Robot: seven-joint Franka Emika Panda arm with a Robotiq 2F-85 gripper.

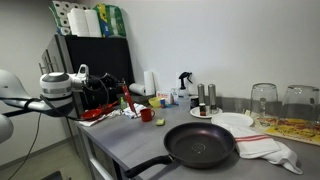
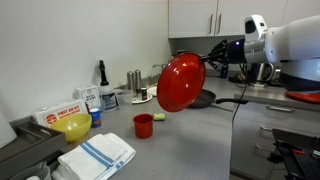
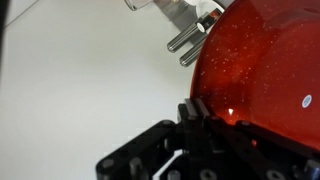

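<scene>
A round, glossy red plate or shallow dish [image 2: 182, 82] hangs steeply tilted above the counter, clear of its surface. My gripper [image 2: 207, 58] is shut on its thin rim near the top. In the wrist view the red dish [image 3: 265, 70] fills the upper right, its edge running down to the dark fingers [image 3: 197, 110]. Exterior view 1 shows the dish [image 1: 128, 98] nearly edge-on as a narrow red strip, left of the red mug [image 1: 147, 115]. The exact contact between pads and rim is hard to make out.
A black frying pan [image 1: 199, 144] occupies the counter's front, with a white plate [image 1: 232, 119] behind it and a towel at its right. In exterior view 2, a yellow bowl [image 2: 73, 126] and striped cloth [image 2: 97, 156] lie left. Bare counter [image 2: 190, 140] shows below the dish.
</scene>
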